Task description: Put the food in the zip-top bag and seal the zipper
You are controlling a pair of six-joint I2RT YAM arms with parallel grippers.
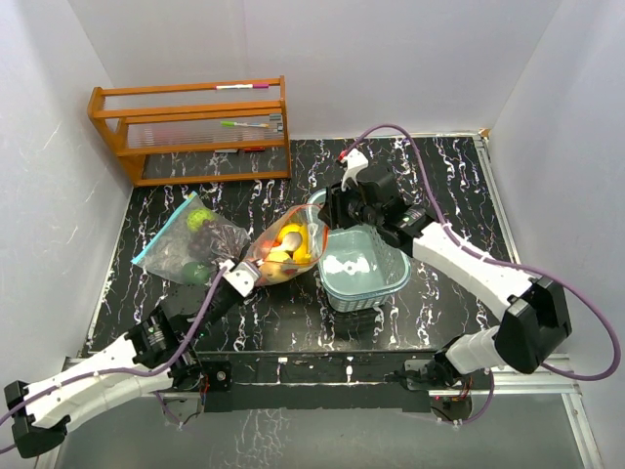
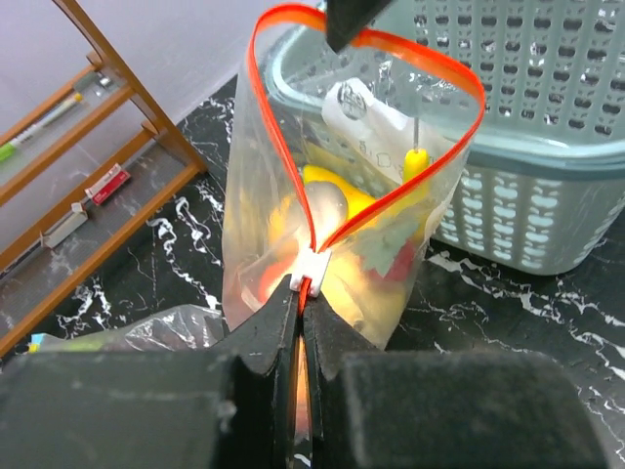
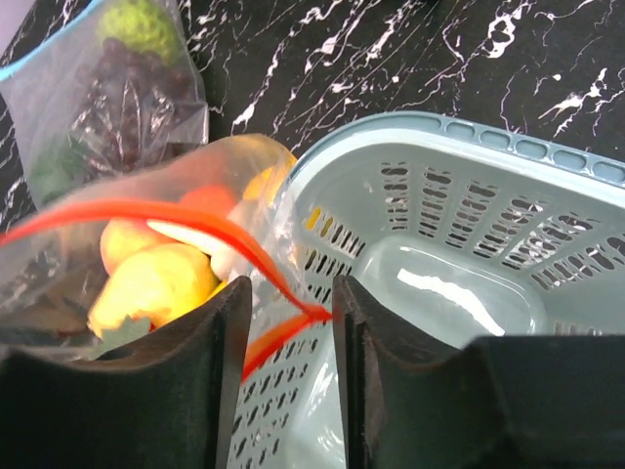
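Note:
A clear zip top bag (image 1: 285,266) with a red zipper lies between the two arms, yellow, orange and other toy food (image 3: 156,286) inside it. My left gripper is shut on the red zipper, just behind the white slider (image 2: 311,269) at one end of the bag's mouth. The mouth gapes in a wide loop of red zipper (image 2: 430,59). At the other end, the zipper corner (image 3: 311,311) lies between the parted fingers of my right gripper. Contact with either finger is hard to tell.
A pale, empty basket (image 1: 363,266) stands right of the bag, beneath my right gripper. Another filled bag (image 1: 195,239) with a blue zipper lies to the left. The wooden rack (image 1: 195,132) is at the back left; the table's right side is otherwise clear.

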